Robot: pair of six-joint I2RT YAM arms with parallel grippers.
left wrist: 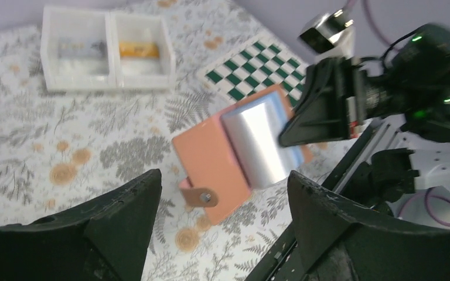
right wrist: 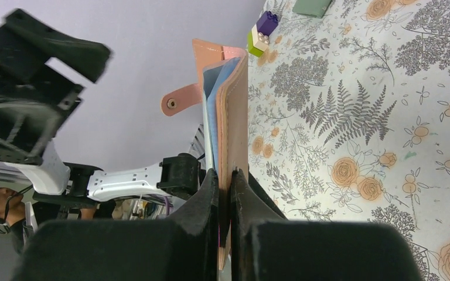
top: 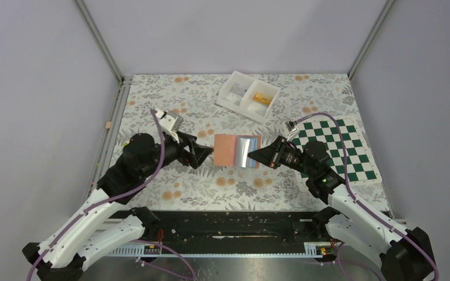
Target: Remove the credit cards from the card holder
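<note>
Held up above the table is a tan card holder (top: 225, 150), unfolded, with silvery cards (left wrist: 256, 140) and a blue edge showing in its pocket. My right gripper is shut on the card holder at its pocket side, cards included as far as can be told. A strap with a snap button (left wrist: 205, 197) hangs off the holder's free end. To the left, just clear of that end, my left gripper has its fingers apart and nothing between its fingers.
A white two-part box (top: 248, 97) with a yellow item (top: 263, 99) stands at the back. At the right lies a green checkered board (top: 340, 149). Toy bricks (right wrist: 262, 32) and a green item (right wrist: 312, 7) show beyond the holder. The patterned table around them is mostly clear.
</note>
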